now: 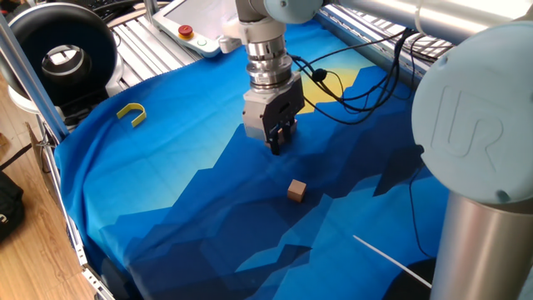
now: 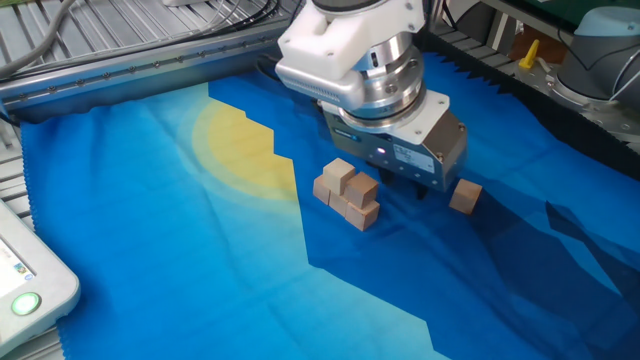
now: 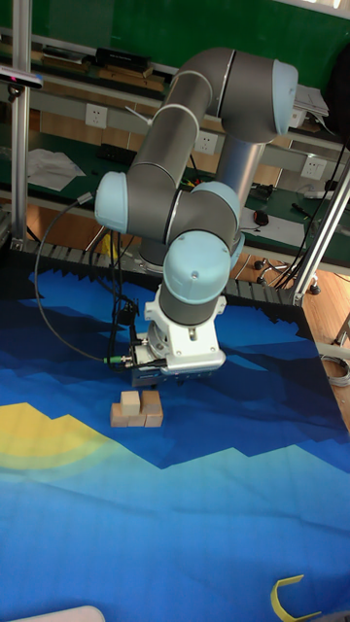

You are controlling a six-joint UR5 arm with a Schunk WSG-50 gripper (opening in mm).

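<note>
Wooden cubes form a small stack (image 2: 362,216), with a lower row and two cubes on top, a pale cube (image 2: 338,172) and a browner cube (image 2: 360,190). My gripper (image 2: 404,188) is low over the cloth right beside the stack in exterior view 2. Its two dark fingers (image 2: 420,193) stand apart, and no cube shows between them. A single wooden cube (image 1: 296,191) lies alone on the cloth; in exterior view 2 this loose cube (image 2: 465,196) is on the gripper's other side. My gripper (image 1: 281,143) hides most of the stack in exterior view 1.
A yellow curved strip (image 1: 132,113) lies far left on the blue patterned cloth (image 1: 166,167). Cables (image 1: 366,100) hang beside the arm. A white rod (image 1: 391,261) lies near the arm's base. The teach pendant (image 1: 200,25) sits behind the cloth. Much of the cloth is bare.
</note>
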